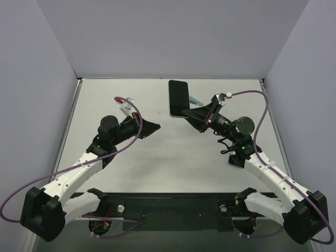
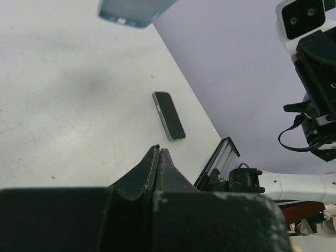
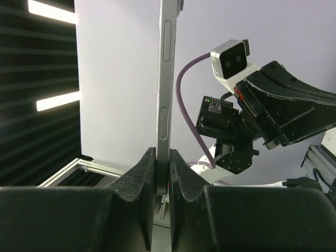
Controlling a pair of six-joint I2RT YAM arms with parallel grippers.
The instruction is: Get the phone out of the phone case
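The black-screened phone (image 1: 178, 95) is held up over the table's middle by my right gripper (image 1: 186, 112), which is shut on its lower edge. In the right wrist view only the phone's bare metal side (image 3: 166, 79) lies between the fingers. A light blue piece, apparently the case (image 1: 196, 100), shows past the phone's right side, mostly hidden and clear of both grippers. My left gripper (image 1: 159, 126) is shut with its tips together and nothing between them, left of and apart from the phone. A blurred blue-grey object tops the left wrist view; its identity is uncertain.
A second dark phone (image 2: 169, 115) lies flat on the white table, near its right edge and partly under the right arm in the top view. The table's left and centre are clear. Grey walls (image 1: 294, 79) border the sides and back.
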